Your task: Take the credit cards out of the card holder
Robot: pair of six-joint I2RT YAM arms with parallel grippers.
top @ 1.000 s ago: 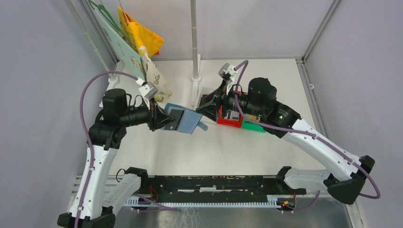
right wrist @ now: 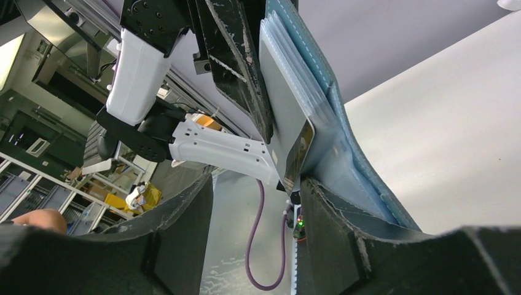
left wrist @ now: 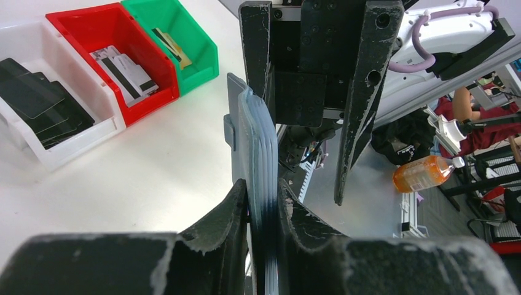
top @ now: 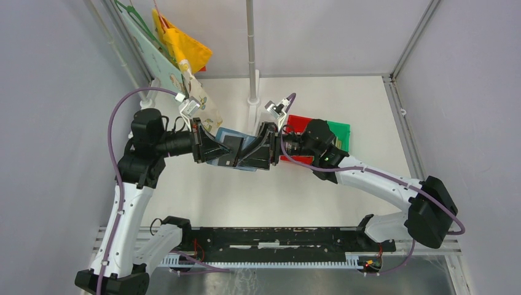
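Note:
The pale blue card holder (top: 246,139) is held up off the table, with a dark card (top: 230,150) showing in it. My left gripper is shut on the holder, whose clear sleeves (left wrist: 265,144) stand as a thin stack between its fingers. My right gripper stands open at the holder's opposite side. In the right wrist view a grey card (right wrist: 284,123) reaches down to the right-hand fingertip; whether they touch is hidden. The space between the right fingers shows mostly background, with a purple cable and the grey card's lower tip.
White, red and green bins stand to the right: the white bin (left wrist: 86,140) holds black cards, the red bin (left wrist: 161,58) and green bin (left wrist: 206,52) several cards. A white post (top: 252,92) stands behind the holder. The front table is clear.
My right gripper has moved left and down from near the bins to the holder, now covering its right part. My left arm and the holder have barely shifted.

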